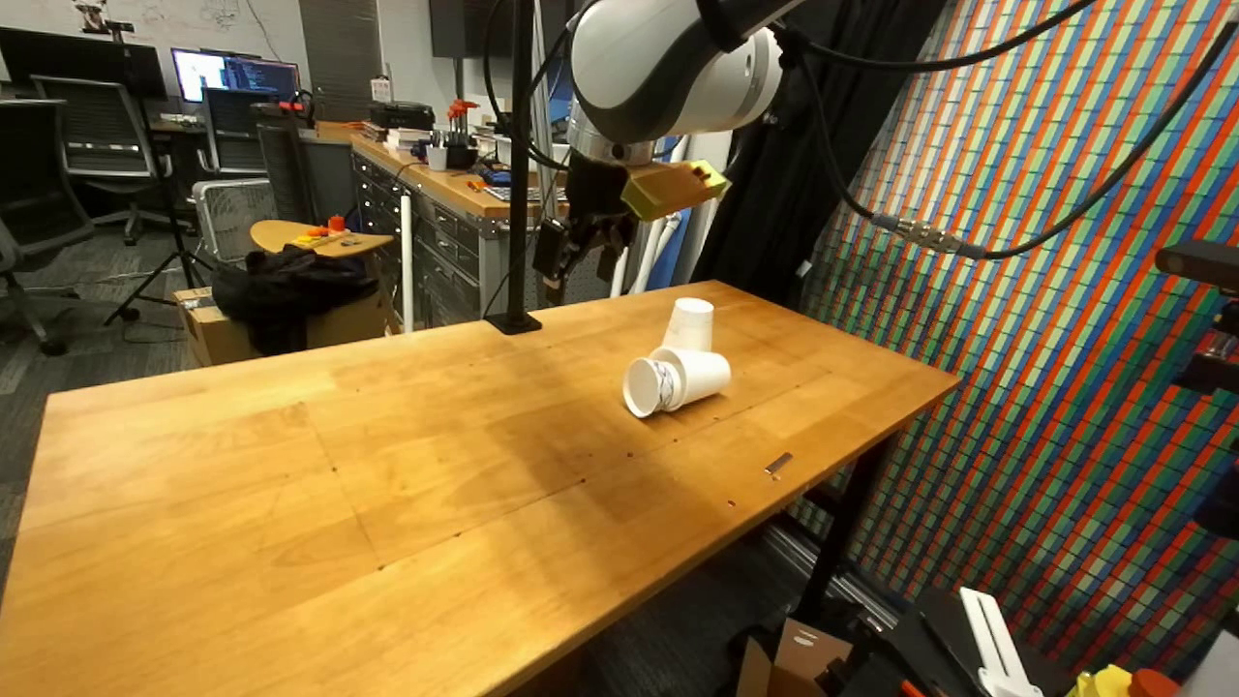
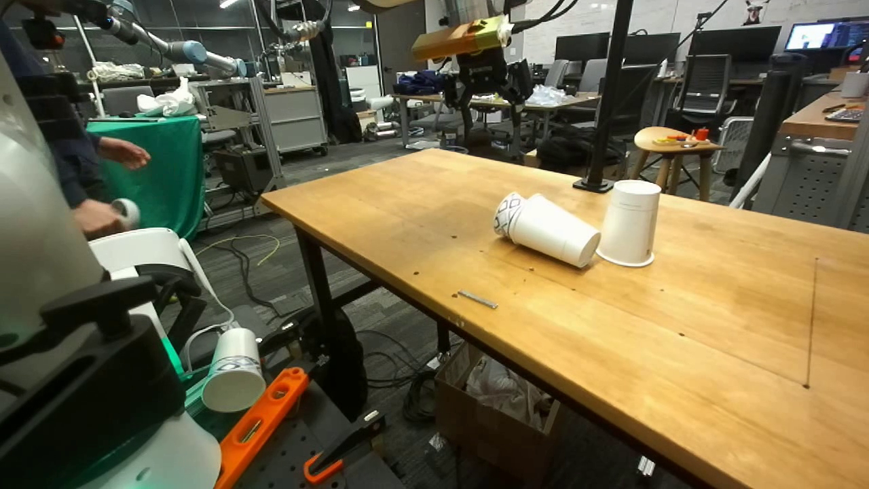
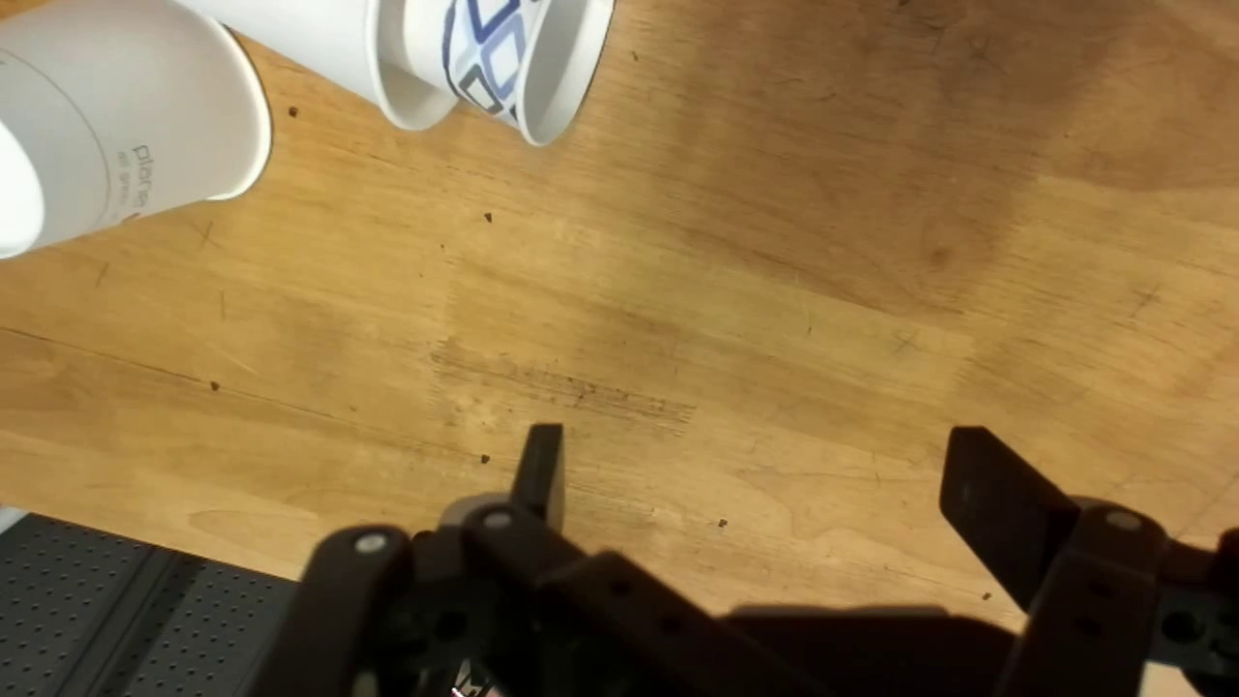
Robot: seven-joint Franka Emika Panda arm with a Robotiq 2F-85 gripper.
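Observation:
One white paper cup [image 2: 629, 223] stands upside down on the wooden table. Right beside it two cups lie on their sides, the patterned cup [image 2: 507, 216] partly inside the plain white cup [image 2: 558, 231]. In exterior view 1 the mouth of the patterned cup [image 1: 642, 387] faces the left front. My gripper [image 1: 587, 273] hangs above the table, clear of the cups. Its fingers [image 3: 540, 470] are wide apart in the wrist view, with only bare tabletop seen between them. The cups show at that view's upper left, the standing cup [image 3: 128, 122] cut off by the edge.
A black post [image 2: 603, 106] rises from the table's edge near the cups. A small metal strip [image 2: 477, 299] lies near another edge. Most of the tabletop [image 1: 290, 465] is bare. A person's hand [image 2: 98, 219] shows at the left of exterior view 2, away from the table.

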